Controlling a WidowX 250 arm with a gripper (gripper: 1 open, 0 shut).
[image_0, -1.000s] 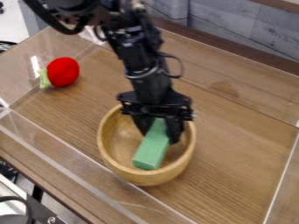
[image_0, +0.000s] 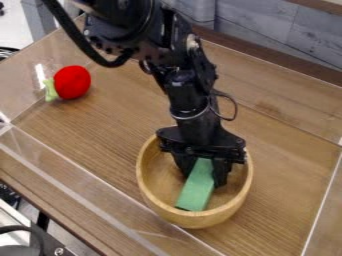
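The black arm reaches down from the top to my gripper (image_0: 202, 156), which sits low inside a round tan bowl (image_0: 156, 190) at the lower middle. A green oblong object (image_0: 195, 189) lies tilted in the bowl under the gripper, which is shut on it, though the fingertips are partly hidden by the object and the gripper body.
A red round object (image_0: 72, 82) with a pale green piece beside it lies on the wooden table (image_0: 80, 140) at the upper left. The table's right side and upper right are clear, backed by a grey wall.
The gripper, bowl and green object have shifted right and slightly down in the view since a second ago.
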